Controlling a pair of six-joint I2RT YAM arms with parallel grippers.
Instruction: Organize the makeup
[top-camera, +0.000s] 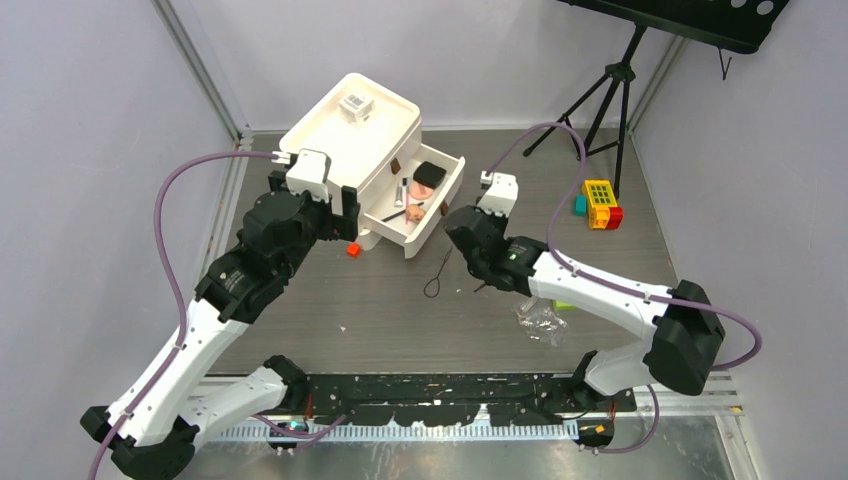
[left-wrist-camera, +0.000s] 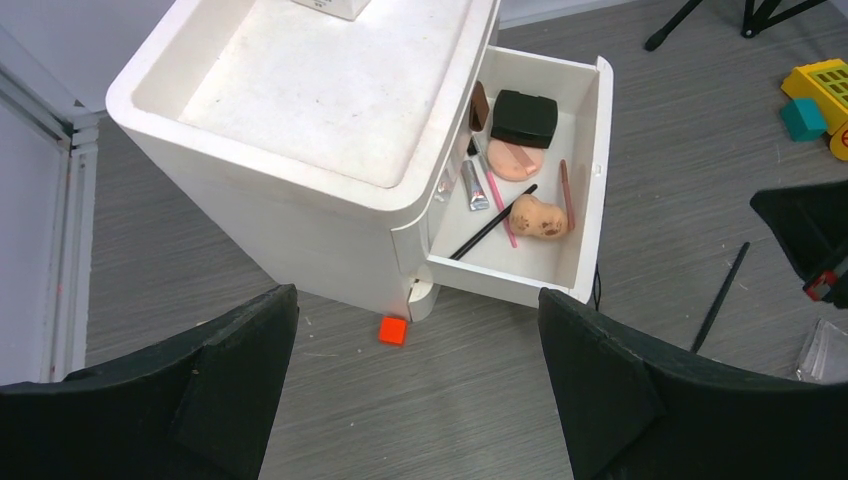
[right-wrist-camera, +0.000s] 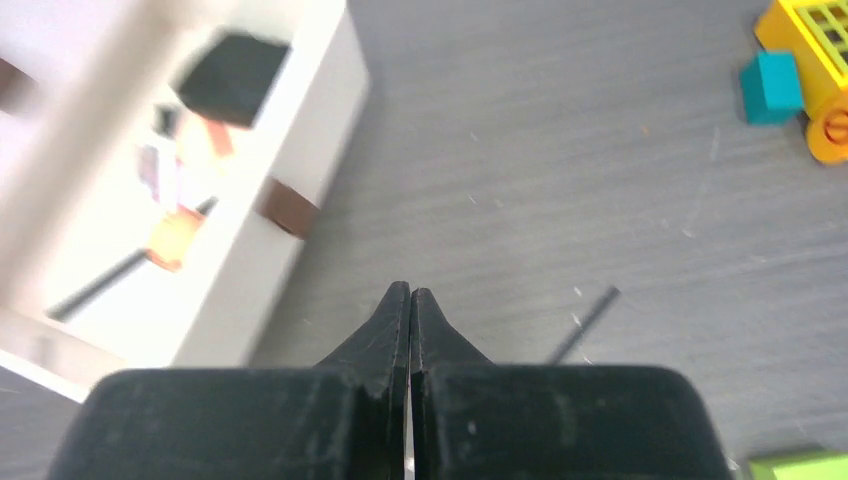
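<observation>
The open drawer (top-camera: 405, 240) of the white organizer (top-camera: 340, 140) holds a black case (left-wrist-camera: 525, 118), pink compact, tube, pencils and a beige puff (left-wrist-camera: 537, 217). My left gripper hangs open over the floor near the organizer, empty. My right gripper is raised right of the drawer, fingers shut; anything between them is too hard to make out. A thin wire-looped item (top-camera: 432, 288) appears below it in the top view, and a dark pencil-like stick (left-wrist-camera: 720, 298) lies on the floor.
An orange cube (top-camera: 353, 250) sits by the organizer. Yellow toy blocks (top-camera: 600, 205), a teal block (top-camera: 580, 205) and a black stand (top-camera: 620, 90) are at the back right. A clear bag (top-camera: 540, 325) lies at front right. The floor at front left is mostly clear.
</observation>
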